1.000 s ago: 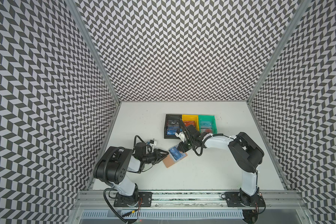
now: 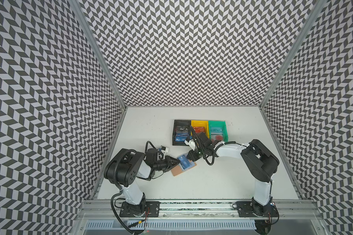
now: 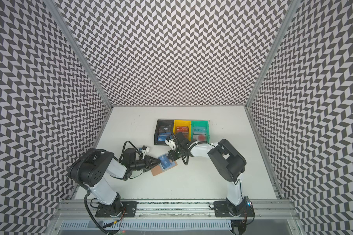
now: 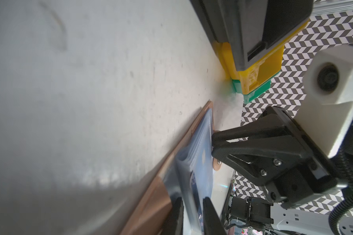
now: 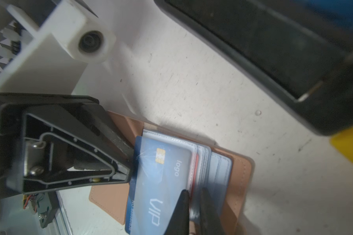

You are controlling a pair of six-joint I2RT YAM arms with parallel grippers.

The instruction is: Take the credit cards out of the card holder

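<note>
An open tan card holder (image 5: 241,188) lies on the table, its clear sleeves holding cards, with a blue VIP card (image 5: 158,184) on top. My right gripper is shut on the clear sleeves at one side of the holder. My left gripper is at the opposite side, part open, its fingertips around the edge of the blue card and sleeve; whether it grips them is unclear.
Behind the holder stand a black bin (image 2: 175,141), a yellow bin (image 2: 200,122) and a green bin (image 2: 217,122), with cards inside. The table (image 2: 141,121) is clear at the sides and front.
My left arm has shifted a little to the right, toward the card holder. The right gripper and the holder have barely moved.
</note>
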